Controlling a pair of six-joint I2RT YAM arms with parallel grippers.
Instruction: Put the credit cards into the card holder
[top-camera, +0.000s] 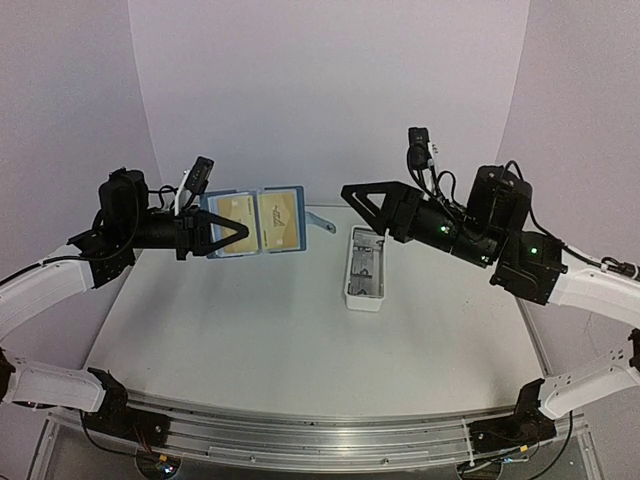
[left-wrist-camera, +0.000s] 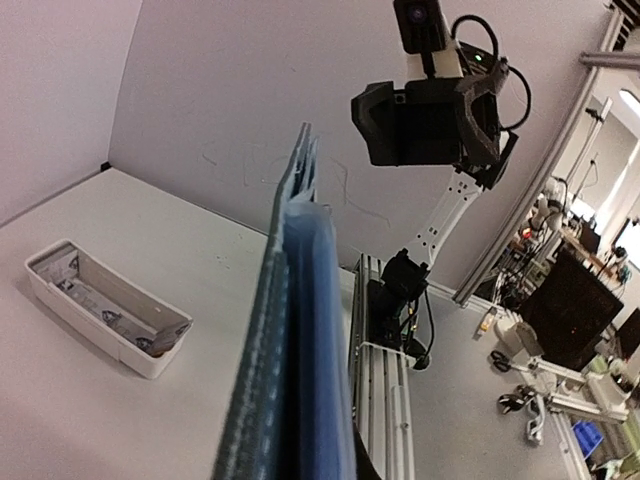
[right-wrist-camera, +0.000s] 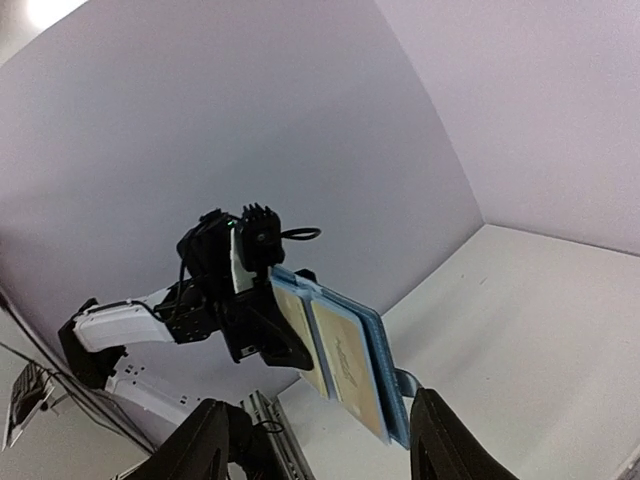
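My left gripper (top-camera: 240, 235) is shut on the left part of a blue card holder (top-camera: 303, 217), which hangs unfolded above the table. Two tan cards show on its inner faces: a left card (top-camera: 238, 211) partly behind the gripper's fingers and a right card (top-camera: 281, 222). A blue strap (top-camera: 321, 223) sticks out from the holder's right side. In the left wrist view the holder (left-wrist-camera: 316, 300) appears edge-on. My right gripper (top-camera: 354, 200) is open to the right of the holder, apart from it, with nothing between its fingers.
A narrow white box (top-camera: 364, 304) with greyish flat things (top-camera: 366, 265) inside stands on the table, below and between the two grippers. The front and middle of the white table (top-camera: 270, 345) are otherwise bare.
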